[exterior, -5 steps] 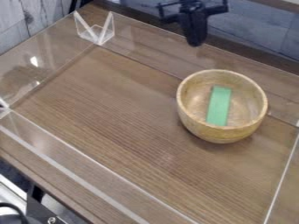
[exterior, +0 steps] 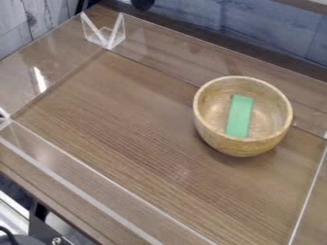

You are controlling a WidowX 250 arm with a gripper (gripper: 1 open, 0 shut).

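Note:
A wooden bowl [exterior: 215, 124] sits on the right of the table, with a flat green block [exterior: 239, 115] lying inside it. My gripper shows only as a small dark shape [exterior: 141, 4] at the top edge, too little of it to tell whether it is open or shut.
The brown wooden table [exterior: 121, 144] is clear across its middle and front. A clear or white angular object [exterior: 105, 33] stands at the back left. Transparent edges run along the left, and a dark gap lies beyond the table's lower-left edge.
My gripper has moved up and to the left, from above the back of the bowl nearly out of view. The bowl and green block have not moved.

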